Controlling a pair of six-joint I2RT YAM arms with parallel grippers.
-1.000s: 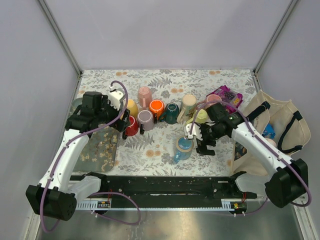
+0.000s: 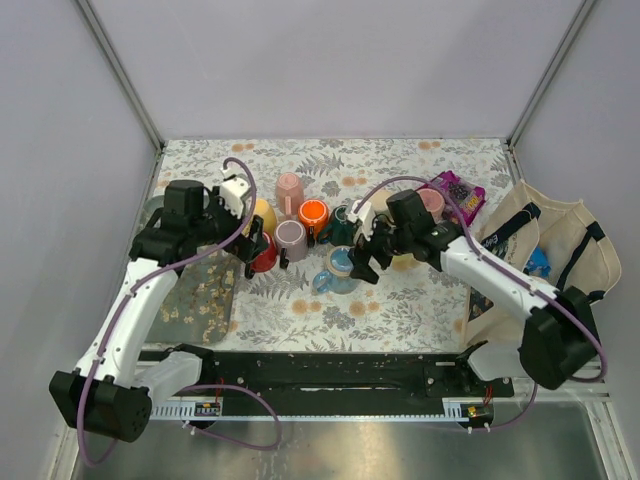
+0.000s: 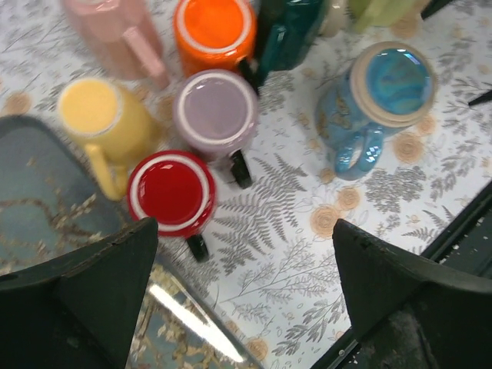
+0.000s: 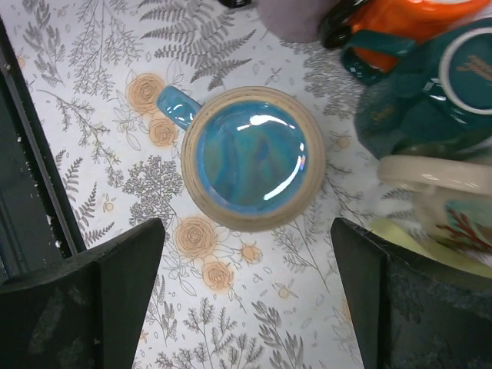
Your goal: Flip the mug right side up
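A light blue mug with a tan band and a handle pointing left stands near the middle of the table; in the right wrist view its glossy blue round face points up, and whether that is base or inside is hard to tell. My right gripper is open just above and right of it, with nothing between its fingers. My left gripper is open over the red mug at the left, fingers apart and empty.
Yellow, pink, orange, lilac, teal and cream mugs crowd behind the blue one. A grey tray lies left, a purple packet back right, a canvas bag at the right. The table's front middle is clear.
My right gripper has moved left and toward the back. The blue mug appears shifted slightly back and left, with its handle now pointing more leftward. The left arm has barely moved.
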